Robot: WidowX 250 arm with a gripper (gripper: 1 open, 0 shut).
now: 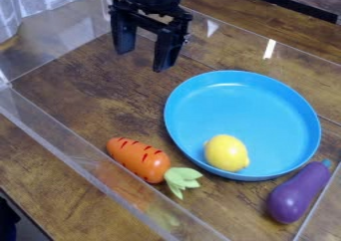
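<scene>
The black gripper (144, 48) hangs over the back of the wooden floor, its two fingers spread apart with nothing seen between them. A blue plate (240, 104) holds a yellow lemon-like toy (226, 153) near its front. A carrot toy (142, 159) with pale green leaves lies at the front left of the plate. A purple eggplant toy (297, 193) lies at the front right, outside the plate.
Clear low walls (80, 160) edge the wooden area on the left and front. The floor left of the plate and below the gripper is clear.
</scene>
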